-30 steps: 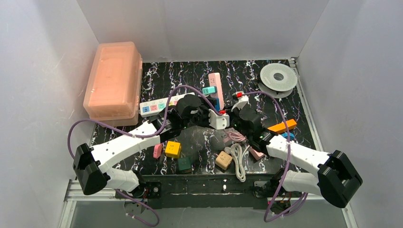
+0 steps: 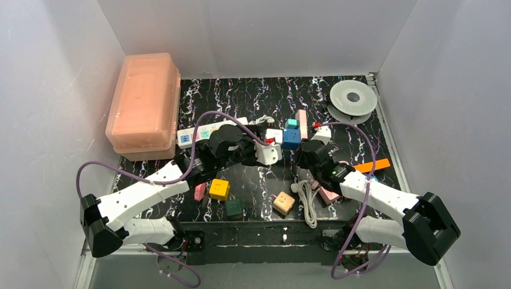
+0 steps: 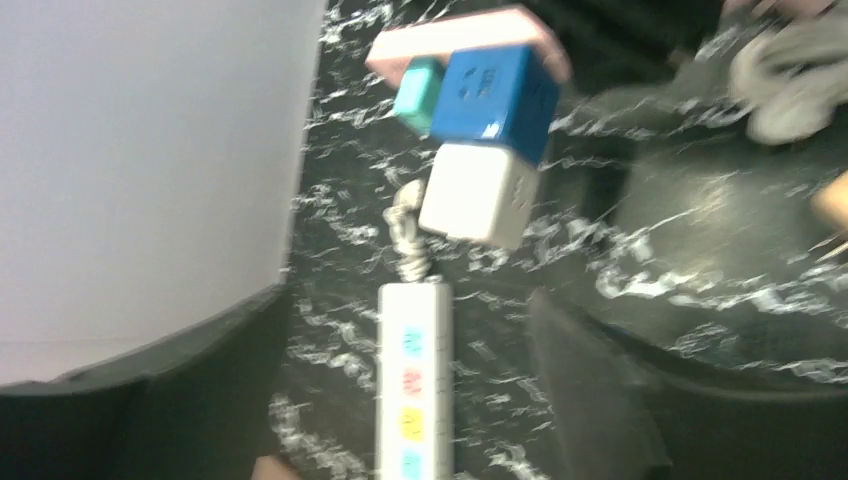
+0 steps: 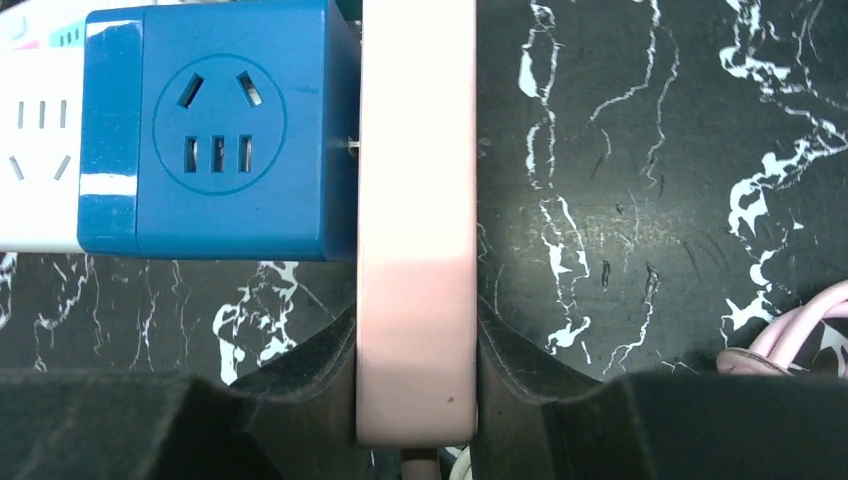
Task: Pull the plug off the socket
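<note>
A pink power strip (image 2: 301, 120) stands upright in the top view; my right gripper is shut on its near end. Against its left side sit a blue cube socket (image 4: 230, 130) and a white cube socket (image 4: 35, 150); a bit of metal shows between blue cube and strip. A small teal block (image 3: 418, 92) is beside the blue cube. My left gripper hangs to the left of the cubes over the long white power strip (image 3: 412, 365), its blurred fingers apart with nothing seen held.
A lidded orange box (image 2: 143, 102) fills the back left, a spool (image 2: 352, 96) the back right. Yellow (image 2: 219, 189), green (image 2: 234, 208) and beige (image 2: 283, 203) blocks and coiled cables (image 2: 307, 205) lie along the front. Bare table shows behind the cubes.
The pink strip with its attached cubes has shifted right, with the right gripper. My left gripper moved left, away from the cubes.
</note>
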